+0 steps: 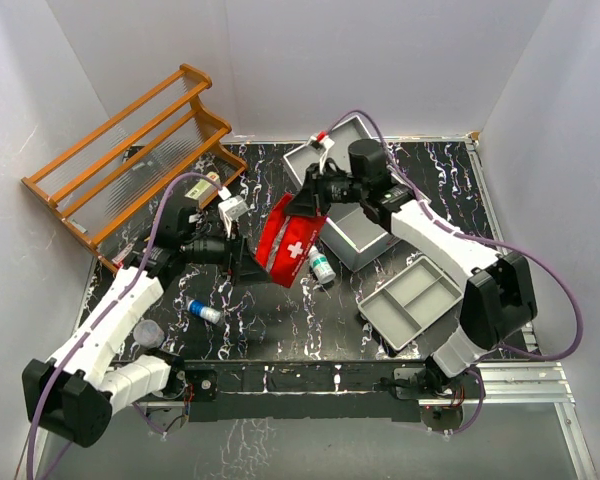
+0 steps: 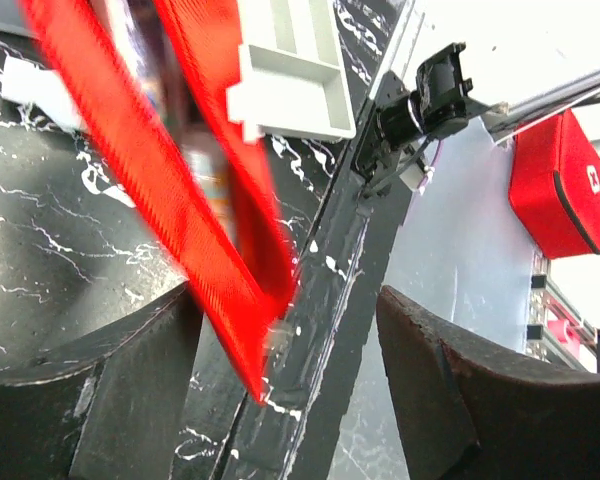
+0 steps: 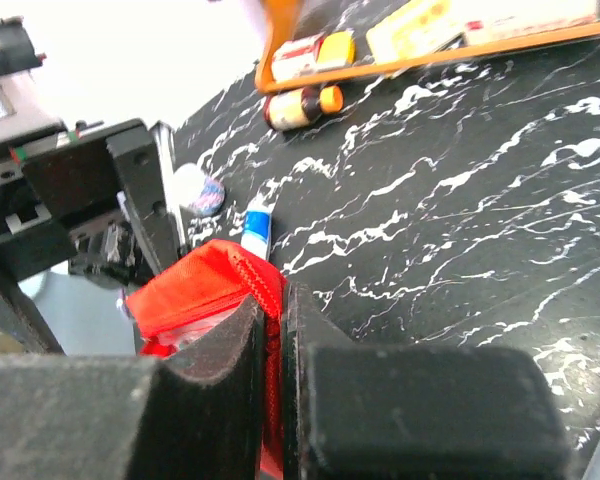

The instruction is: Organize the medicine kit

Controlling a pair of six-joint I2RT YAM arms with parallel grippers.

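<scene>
The red first-aid pouch [image 1: 295, 248], with its white cross facing up, hangs over the middle of the table. My right gripper is shut on an edge of its fabric. To the pouch's left, my left gripper stands open, fingers apart with the edge of the fabric between them. In the left wrist view the pouch's mouth gapes between two red edges, and blurred items show inside. A white bottle [image 1: 321, 265] lies on the table beside the pouch. Another bottle with a blue cap [image 1: 205, 311] lies further left.
A grey box with its lid raised [image 1: 362, 238] stands behind the pouch. The light grey divided tray [image 1: 387, 318] sits front right. A wooden rack [image 1: 130, 150] leans at the back left. Bare marble [image 1: 280, 335] shows at the table's front middle.
</scene>
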